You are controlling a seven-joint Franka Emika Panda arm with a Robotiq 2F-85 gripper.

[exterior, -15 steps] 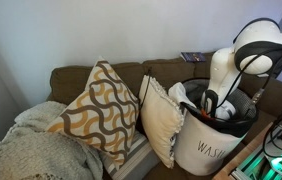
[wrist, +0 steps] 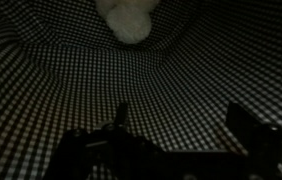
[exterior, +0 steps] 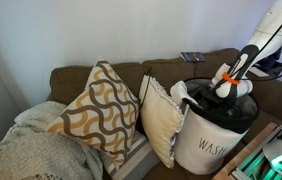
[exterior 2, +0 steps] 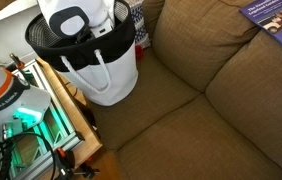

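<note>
A white laundry basket (exterior: pixel 203 143) marked "WASH" stands by the sofa, its dark lining (exterior 2: pixel 122 35) folded over the rim. My arm reaches down into it, so the gripper is hidden in both exterior views. In the wrist view, the basket's black-and-white checked lining (wrist: pixel 171 95) fills the picture. There my gripper stands open, its two dark fingers wide apart and only lining visible between them. A white fluffy thing (wrist: pixel 130 22) lies at the top of that view, apart from the fingers.
A brown sofa (exterior 2: pixel 166 112) stretches beside the basket, with a cream pillow (exterior: pixel 161 121), a patterned pillow (exterior: pixel 100 112) and a grey blanket (exterior: pixel 41 155) on it. A purple magazine (exterior 2: pixel 279 18) rests on the sofa. The seat nearest the basket is clear.
Within the basket, my arm has shifted toward the right of exterior view 1, and its upper links have swung up and right. The basket and pillows have stayed in place.
</note>
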